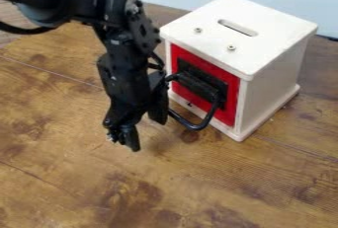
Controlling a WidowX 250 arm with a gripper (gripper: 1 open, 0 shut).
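Note:
My black gripper (126, 133) hangs low at centre left, pointing down just above the wooden floor, left of a white wooden box (238, 44). The box has a slot and screws on top and a red front panel (226, 114) holding a black fitting. A black looped handle sticks out from that panel beside the gripper. Whether the fingers are open or shut is hard to make out in the dark shape.
The wooden floor (79, 188) is clear in front and to the left. A white wall stands behind the box at the back right.

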